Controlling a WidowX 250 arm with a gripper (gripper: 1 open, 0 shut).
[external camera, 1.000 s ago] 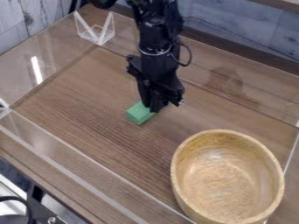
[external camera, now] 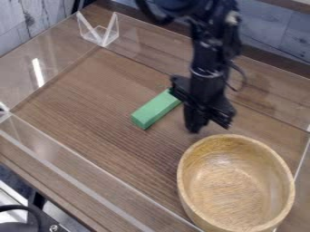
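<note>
My gripper (external camera: 197,114) hangs low over the wooden table, just right of a green rectangular block (external camera: 158,109) that lies flat on the wood. The fingers point down near the table surface; whether they are open or shut is hard to tell. The block is apart from the fingertips, in full view.
A large beige bowl (external camera: 235,181) fills the lower right, just in front of the gripper. The table's left and middle (external camera: 85,127) are clear except for the green block and a clear plastic stand at the back left. A dark cable curves at the lower left, and grey walls border the back.
My gripper has moved to the right, away from the green block, which is now more fully uncovered.
</note>
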